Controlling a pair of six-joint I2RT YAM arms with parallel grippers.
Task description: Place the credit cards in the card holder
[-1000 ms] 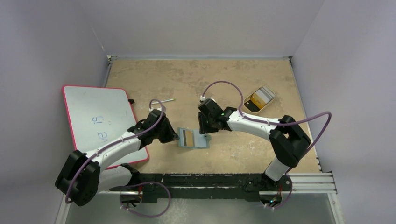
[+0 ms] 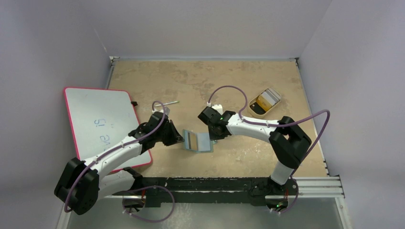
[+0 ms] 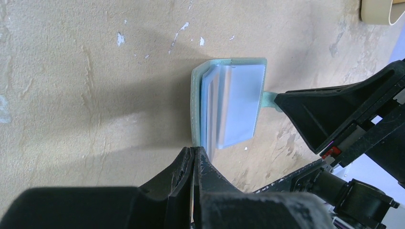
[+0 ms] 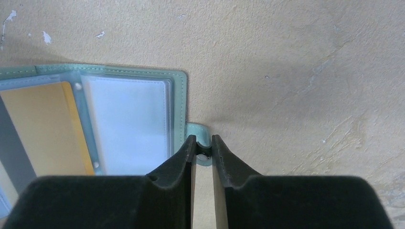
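Note:
The pale green card holder (image 2: pixel 204 142) lies spread on the table, its clear pockets showing, with a tan card (image 4: pixel 44 125) and a dark card (image 4: pixel 14 136) in the left part. That left flap is tilted up. At its outer edge is my left gripper, fingers together, the edge running in between the tips. On the right side, my right gripper is narrowly open, its fingertips either side of the holder's small closing tab (image 4: pixel 198 131). A snap button (image 4: pixel 203 156) shows on the tab. In the top view the right arm hides the tab's surroundings.
A tan box (image 2: pixel 257 110) holding several cards (image 2: pixel 270 98) stands at the right. A whiteboard (image 2: pixel 100 121) rests at the left, and a white pen (image 2: pixel 171 103) lies behind the left arm. Much of the table's back half is free.
My right gripper has come lower and toward the front, to the holder's tab. The holder's left flap has shifted slightly right; the left arm has barely moved.

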